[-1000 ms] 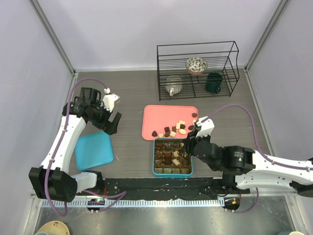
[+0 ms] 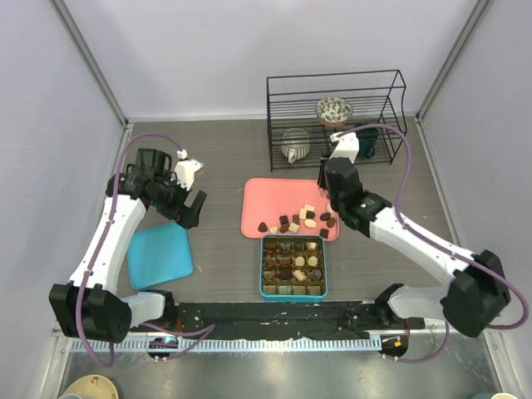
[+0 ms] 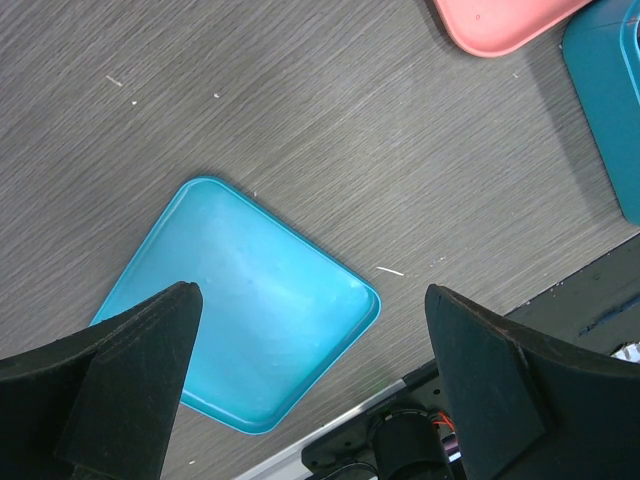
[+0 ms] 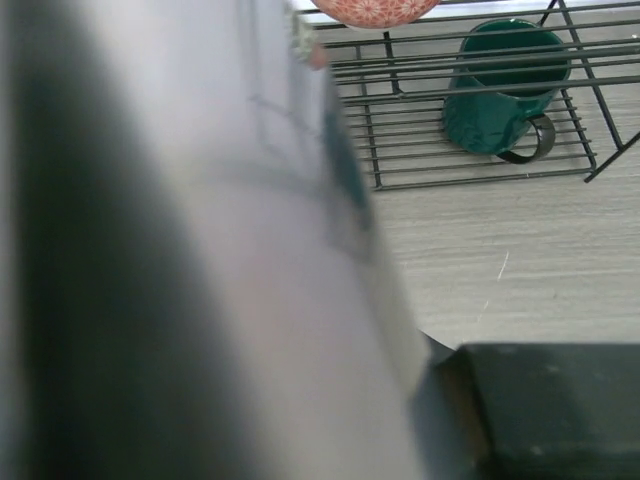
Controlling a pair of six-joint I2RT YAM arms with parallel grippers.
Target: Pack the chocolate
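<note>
On the pink tray [image 2: 266, 199], several dark, brown and cream chocolates [image 2: 294, 228] lie along its front and right side. Just in front stands the blue box [image 2: 263, 270], whose divided insert holds several chocolates [image 2: 299, 261]. My right gripper [image 2: 322, 176] is over the tray's back right corner, by the rack. A blurred, shiny grey object [image 4: 250, 260] fills much of the right wrist view, against the dark finger [image 4: 550, 410]; the fingers are shut on it, and its full shape is hidden. My left gripper is open and empty above a blue lid [image 3: 275, 330].
A black wire rack [image 2: 278, 100] at the back holds a patterned bowl [image 2: 334, 110], a striped mug [image 2: 295, 145] and a green mug [image 4: 500, 110]. Bare table lies between the lid and the pink tray.
My right arm has swung from the box's right side toward the back, up to the rack's front, and now partly covers the green mug. The left arm has stayed still.
</note>
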